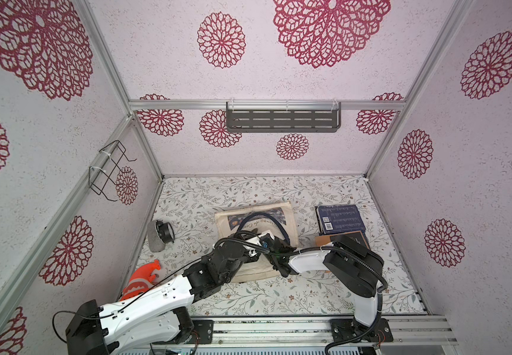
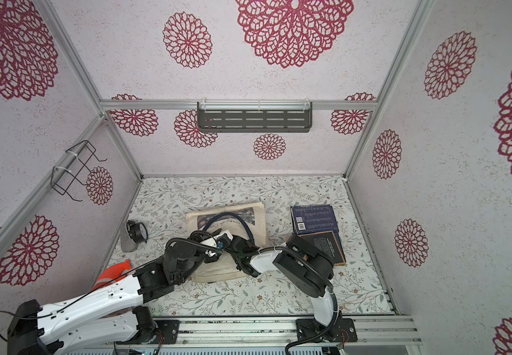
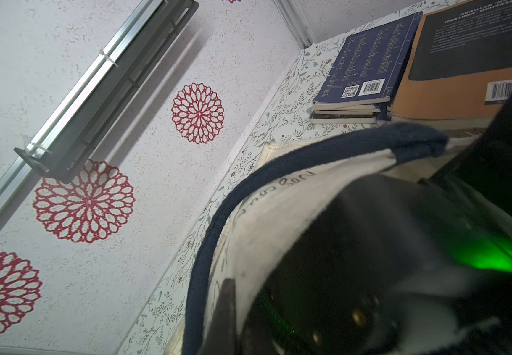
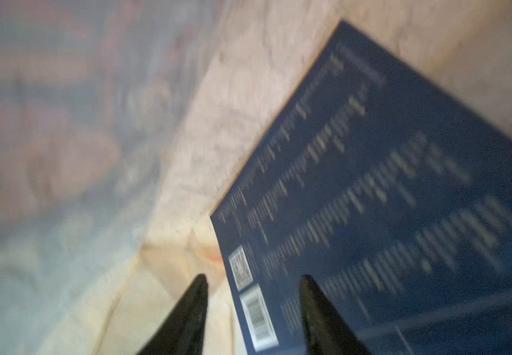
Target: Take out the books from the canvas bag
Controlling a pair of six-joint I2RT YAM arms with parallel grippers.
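Note:
The cream canvas bag [image 1: 226, 220] lies in the middle of the table, its navy handle [image 1: 266, 217] arched up. My left gripper is shut on the bag's lifted rim; the cloth runs down between its fingers. Inside the bag, the right wrist view shows a dark blue book [image 4: 339, 195] with a QR code and barcode at one corner. My right gripper is within the bag, its fingers apart in front of the book's barcode end. No contact with the book is clear; this view is blurred.
At the right lie a blue book [image 1: 340, 219] on a small stack and an orange-and-black book [image 3: 466, 53] beside it. A grey object [image 1: 160, 235] and an orange item [image 1: 142, 280] stand at the left. The table behind the bag is clear.

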